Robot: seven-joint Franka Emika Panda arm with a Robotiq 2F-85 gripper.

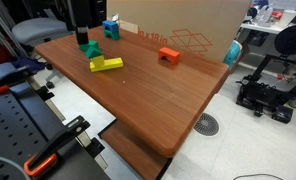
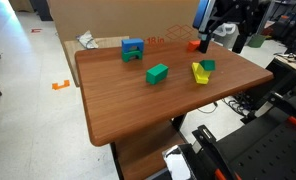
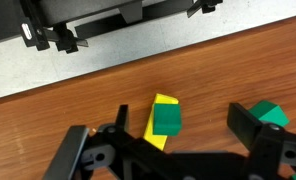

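Note:
In the wrist view my gripper is open, its two dark fingers well apart, with nothing held. Between them in that view, a small green block (image 3: 167,119) appears on top of a yellow block (image 3: 154,140). In exterior view 2 my gripper (image 2: 219,37) hangs above the yellow block (image 2: 199,73) and the green block (image 2: 208,65). A second green block (image 3: 271,113) lies to the right in the wrist view; in exterior view 2 it is the separate green block (image 2: 157,73) on the wooden table (image 2: 138,105).
A blue block (image 2: 133,45) sits toward the table's far side. An orange-red block (image 1: 169,55) rests near the cardboard panel (image 1: 188,25). Bare wood (image 1: 158,95) covers much of the table.

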